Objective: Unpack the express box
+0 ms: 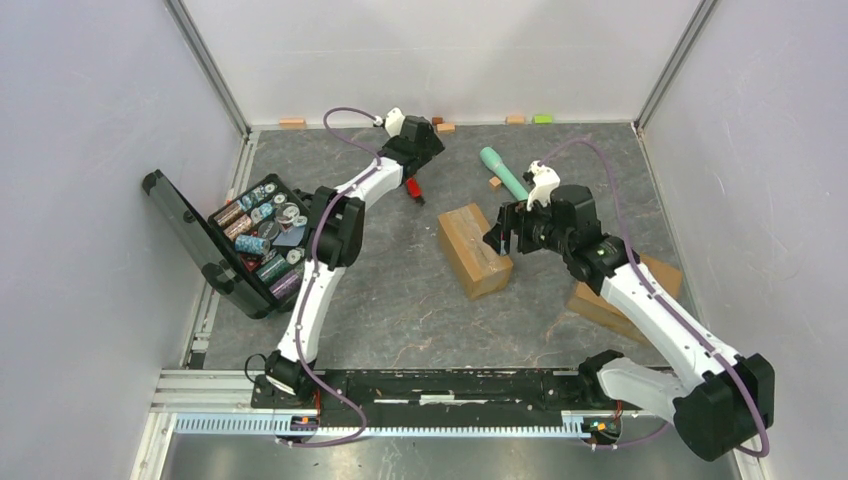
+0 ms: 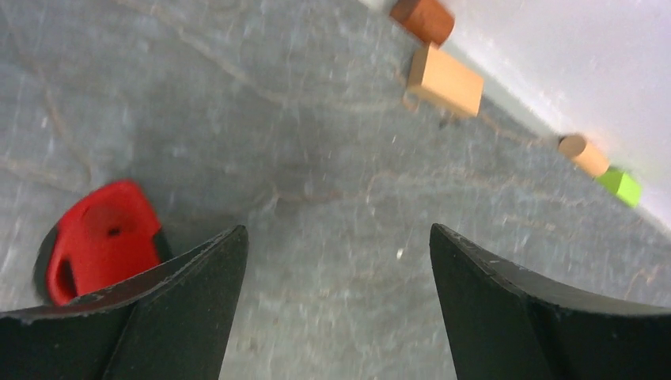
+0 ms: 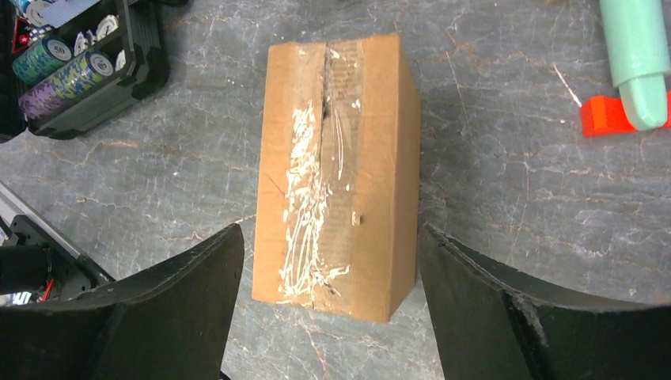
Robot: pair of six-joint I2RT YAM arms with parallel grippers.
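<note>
A taped brown cardboard box (image 1: 468, 240) lies near the middle of the floor, its flaps closed under clear tape. My right gripper (image 1: 498, 238) is over its right edge; in the right wrist view the box (image 3: 336, 174) appears between the spread fingers, contact not clear. At the back, my left gripper (image 1: 432, 140) is open, with bare floor between its fingers in the left wrist view. A red tool (image 1: 415, 190), perhaps a cutter, lies just in front of that gripper; its red body (image 2: 107, 237) shows beside the left finger, partly covered.
An open black case (image 1: 235, 290) full of patterned rolls stands at the left. The teal torch (image 1: 505, 173) lies behind the right gripper. Another cardboard box (image 1: 610, 315) sits partly under my right arm. Small blocks (image 1: 543, 118) line the back wall. The front-middle floor is clear.
</note>
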